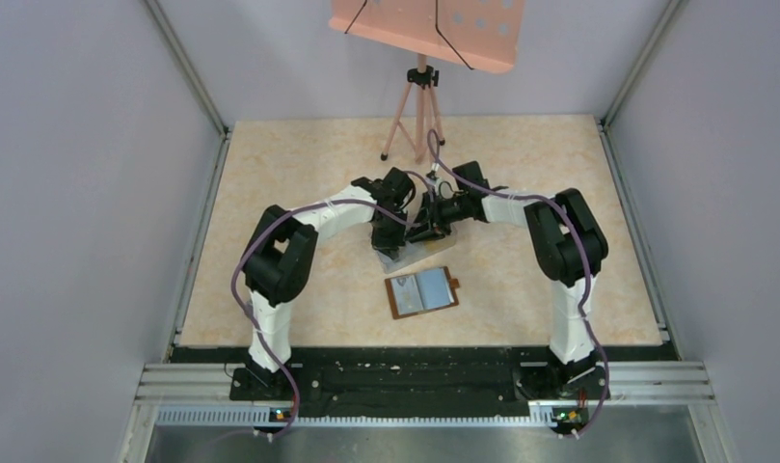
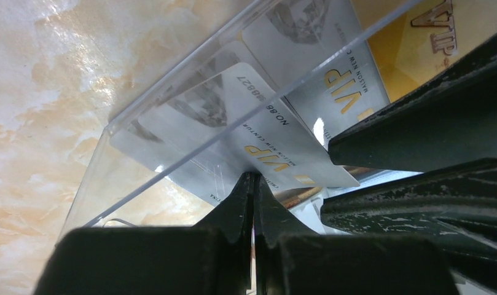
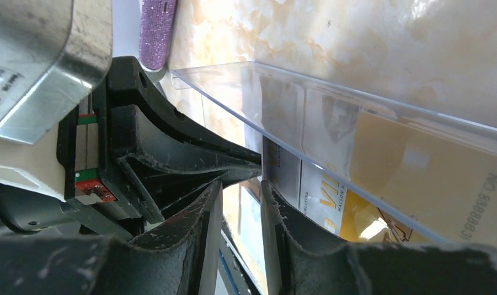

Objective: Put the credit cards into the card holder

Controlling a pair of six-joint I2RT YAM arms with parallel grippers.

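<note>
A clear, low-walled tray [image 2: 135,190] holds silver VIP cards [image 2: 276,147] and a gold card [image 2: 430,55], some overlapping. My left gripper is shut, its tips at the lower edge of the nearest silver card; nothing shows between them. At its right, in the left wrist view, the black fingers of my right gripper stand apart. In the right wrist view the right gripper is open beside the tray, with no card visible between its tips. The brown-edged card holder [image 1: 452,299] lies open in front of the tray in the top view.
Both grippers crowd closely over the tray. An easel stand [image 1: 421,116] rises at the table's back. Table on either side [image 1: 578,289] of the card holder is clear.
</note>
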